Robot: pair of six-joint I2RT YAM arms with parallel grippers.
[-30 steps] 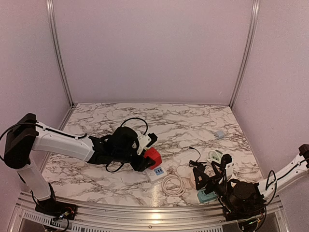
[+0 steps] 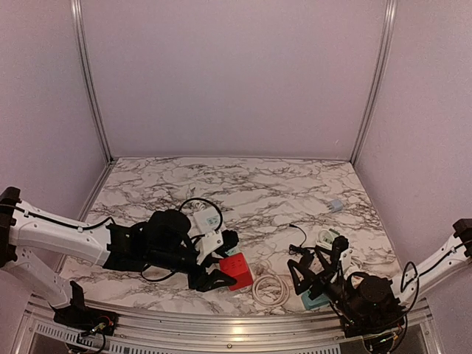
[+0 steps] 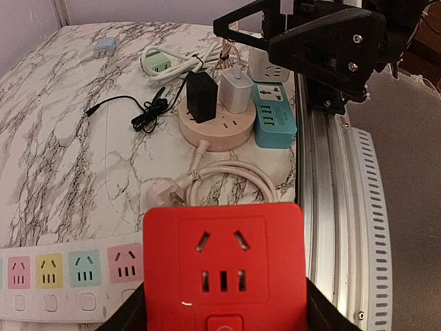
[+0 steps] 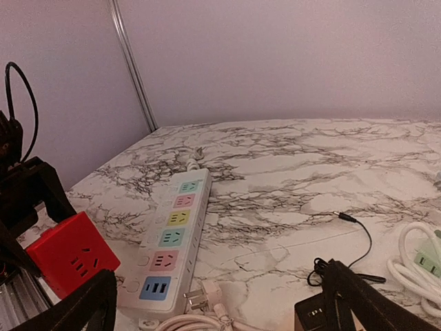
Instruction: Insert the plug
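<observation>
My left gripper (image 2: 217, 275) is shut on a red socket cube (image 3: 224, 262), held above the table's front part, with its socket holes facing the wrist camera. A long white power strip (image 4: 176, 227) with coloured sockets lies beside and partly below it. A pale plug (image 4: 210, 295) on a coiled cable (image 2: 271, 299) lies near the strip's end. At the front right my right gripper (image 2: 299, 273) stands open above a round pink socket unit (image 3: 215, 138), which carries a black charger (image 3: 201, 94) and a white one (image 3: 236, 91).
A teal socket unit (image 3: 274, 127), white cables (image 4: 410, 276), a black cable (image 3: 148, 116) and a small pale blue adapter (image 2: 335, 205) lie on the right. The back of the marble table (image 2: 228, 177) is mostly clear. An aluminium rail (image 2: 228, 324) runs along the front edge.
My left gripper has moved toward the front edge with the red cube, which now hangs lower in the top view. The right arm is nearly unchanged.
</observation>
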